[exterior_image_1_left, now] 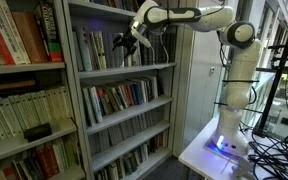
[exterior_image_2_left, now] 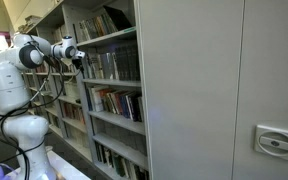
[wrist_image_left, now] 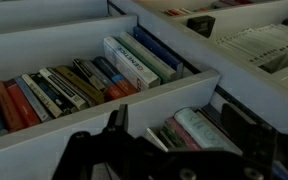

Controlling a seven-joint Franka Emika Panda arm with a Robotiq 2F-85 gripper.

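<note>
My gripper [exterior_image_1_left: 130,42] is raised in front of the upper part of a tall grey bookcase, at the end of the outstretched arm. From the other side, the gripper [exterior_image_2_left: 80,62] shows at the bookcase's upper left. In the wrist view the dark fingers stand wide apart, and the open gripper has nothing held between them. Beyond it, a shelf carries a leaning row of books [wrist_image_left: 59,93] and a few pale green-white books [wrist_image_left: 132,62]. More books [wrist_image_left: 202,130] lie on a lower level, partly hidden by the fingers.
The shelf board [exterior_image_1_left: 124,71] below the gripper runs across the bookcase, with another book row [exterior_image_1_left: 122,97] under it. An upright divider [exterior_image_1_left: 75,95] separates the left bay, where a dark box [exterior_image_1_left: 37,131] sits. A white table [exterior_image_1_left: 206,158] stands by the arm's base.
</note>
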